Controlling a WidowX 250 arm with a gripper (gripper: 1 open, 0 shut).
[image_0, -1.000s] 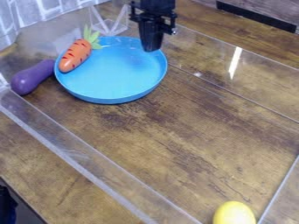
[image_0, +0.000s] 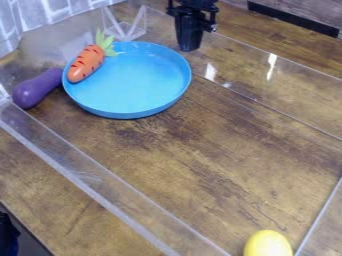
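Observation:
My dark gripper (image_0: 190, 36) hangs at the top of the view, just beyond the back right rim of a blue plate (image_0: 131, 88); its fingers are too small and dark to tell whether they are open or shut. An orange toy carrot (image_0: 86, 63) with green leaves rests on the plate's back left edge. A purple toy eggplant (image_0: 36, 89) lies beside the plate on the left.
Clear plastic walls enclose the wooden table (image_0: 187, 160). A yellow object (image_0: 267, 244), partly cut off, sits at the bottom right. The middle and right of the table are otherwise clear.
My gripper has moved up and to the right, away from over the plate. The carrot, eggplant, plate and yellow object have not moved.

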